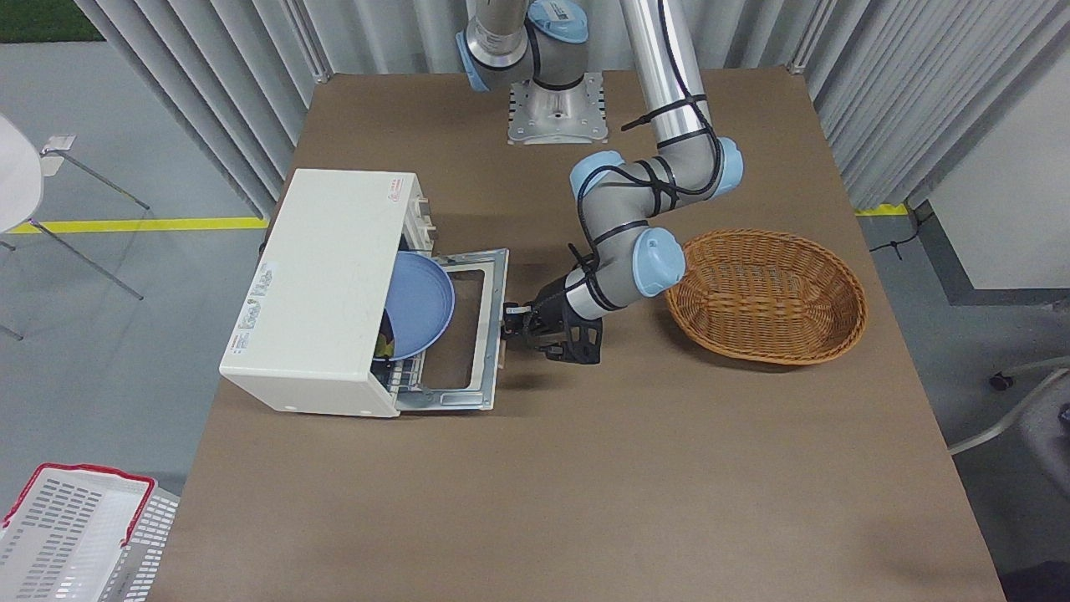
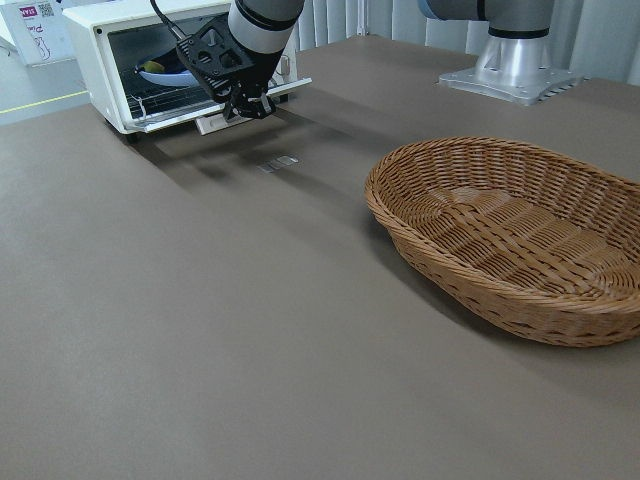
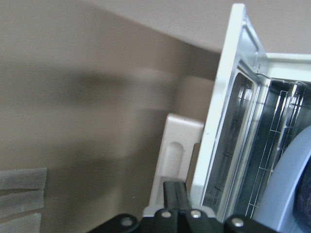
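Note:
A white toaster oven [image 1: 298,291] sits on the left of the table, its door [image 1: 441,400] folded down open, with a blue plate [image 1: 416,306] partly inside and something dark and yellowish on it. My gripper [image 1: 517,321] is low at the outer edge of the door. In the wrist view the gripper has its dark fingertips together against the white handle [image 3: 175,145] of the door; whether the handle is between them is unclear.
A wicker basket [image 1: 767,296] lies right of the arm. The front of the table [image 1: 602,482] is clear, as is most space behind the oven. A white crate [image 1: 80,527] is off the table at lower left.

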